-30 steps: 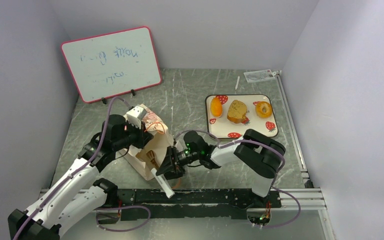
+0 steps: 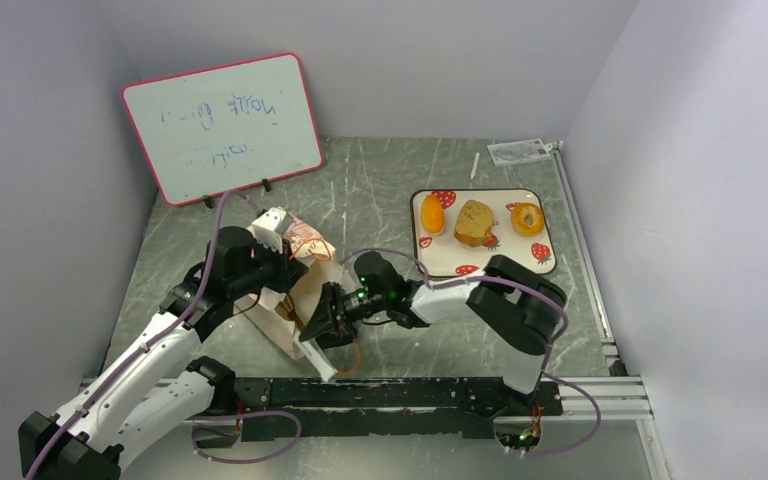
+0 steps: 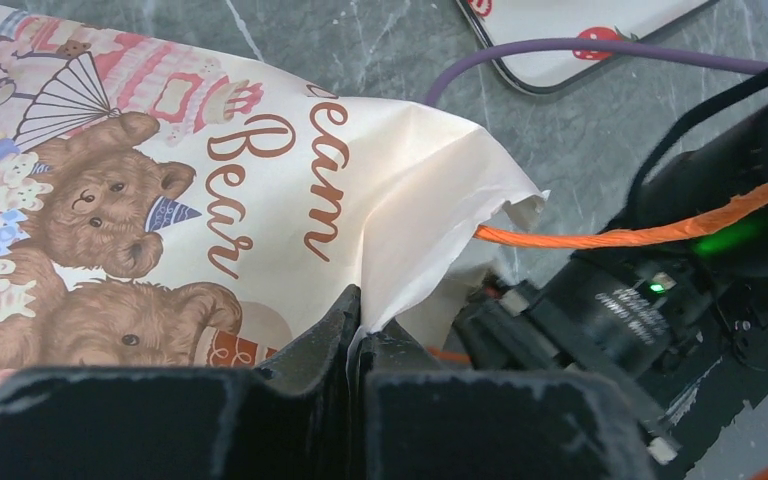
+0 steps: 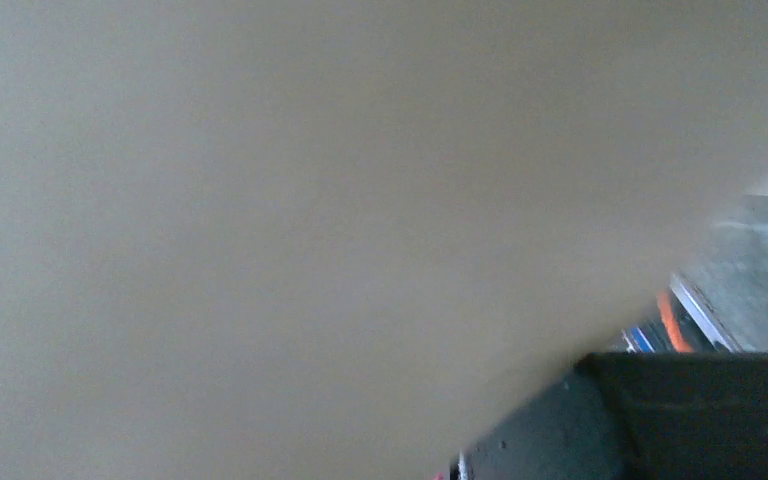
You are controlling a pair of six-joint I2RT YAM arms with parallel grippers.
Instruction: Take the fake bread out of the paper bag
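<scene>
The paper bag (image 3: 290, 200), pale with printed bears and an orange cord handle (image 3: 580, 240), lies on its side with its mouth toward the front right. My left gripper is shut on the bag's rim and holds a fold of paper. At the mouth, in the top view, is my right gripper (image 2: 310, 325). A brownish thing (image 2: 288, 308) shows just ahead of it inside the bag; whether it is bread is unclear. Blurred pale paper fills most of the right wrist view, so its fingers cannot be judged.
A strawberry-patterned tray (image 2: 450, 262) at the right holds an orange piece (image 2: 432, 214), a bread slice (image 2: 474, 222) and a ring-shaped bread (image 2: 527, 219). A whiteboard (image 2: 225, 125) leans at the back left. Grey tabletop is clear between bag and tray.
My right gripper has shifted slightly left, farther toward the bag's mouth, and the brownish thing shows a little farther left. The left arm and the tray have stayed in place.
</scene>
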